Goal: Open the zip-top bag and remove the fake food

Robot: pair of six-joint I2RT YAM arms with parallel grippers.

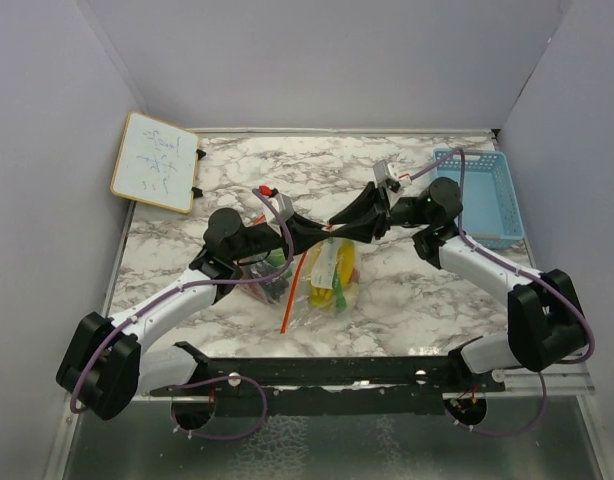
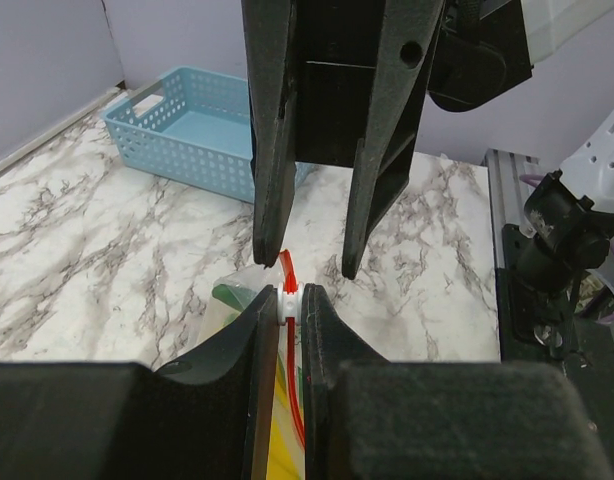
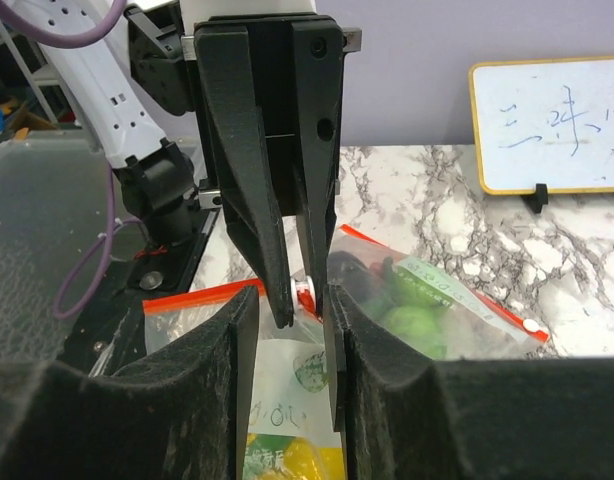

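Observation:
A clear zip bag [image 1: 299, 318] with a red zip edge lies mid-table, a yellow food piece [image 1: 345, 262] and green pieces showing inside. My left gripper is shut on the bag's red-edged zip at a white slider [image 2: 288, 301], holding that end up. In the right wrist view the slider [image 3: 303, 286] shows between the left fingertips. My right gripper stands part open facing the left one, its fingers either side of that zip end with a gap between them. The left wrist view shows the right fingers [image 2: 274, 215] apart just above the slider. Nothing appears clamped in them.
Another clear bag [image 1: 272, 288] with a red edge and green food lies under the left gripper. A blue basket [image 1: 502, 195] stands at the back right and a whiteboard [image 1: 155, 160] at the back left. Bare marble lies right of the bag.

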